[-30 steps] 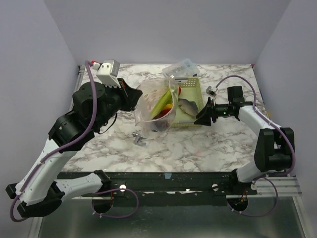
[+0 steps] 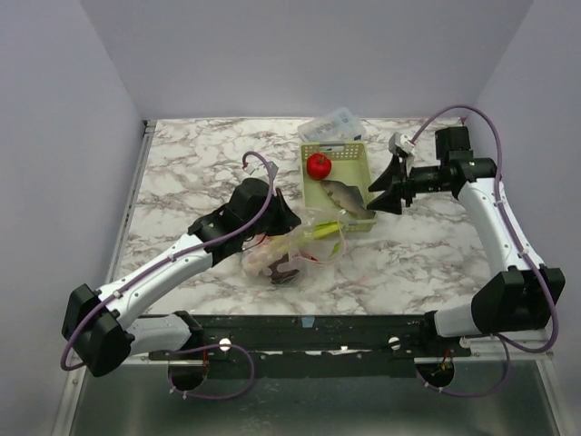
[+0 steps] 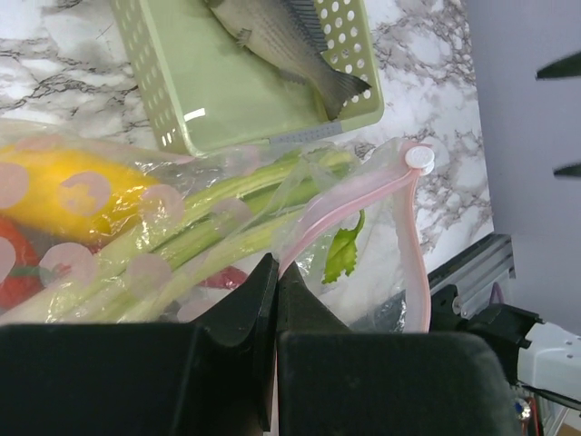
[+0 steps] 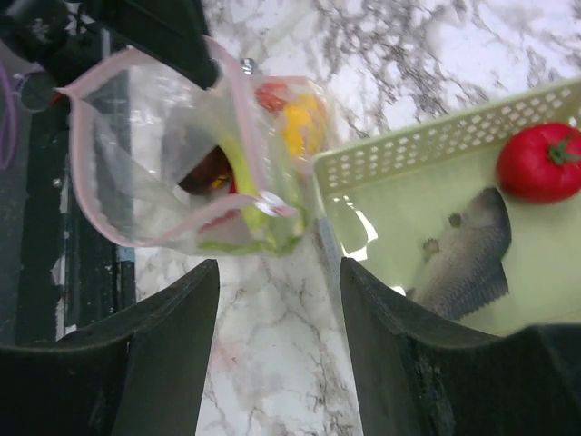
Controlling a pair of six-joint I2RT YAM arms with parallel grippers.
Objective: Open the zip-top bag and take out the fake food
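The clear zip top bag point(image 2: 277, 257) lies on the marble table with food inside. Within it show celery point(image 3: 213, 213), a yellow item point(image 3: 113, 193), a red item point(image 3: 14, 259) and a dark item point(image 4: 209, 171). My left gripper is shut on the bag's pink zip edge, and the mouth gapes toward the right. To the right of the bag, my right gripper stands open and empty, over the near right corner of the green basket point(image 2: 310, 195). A tomato point(image 2: 319, 165) and a fish point(image 2: 345, 194) lie in that basket.
Behind the basket lies a clear plastic item point(image 2: 332, 124). The basket's near wall is close to the bag. Bare marble point(image 2: 399, 263) shows at the front right, and the table's left side is also free.
My left gripper has come down from high above the table with the bag, which now lies flatter on the surface. The right gripper has shifted slightly right and back.
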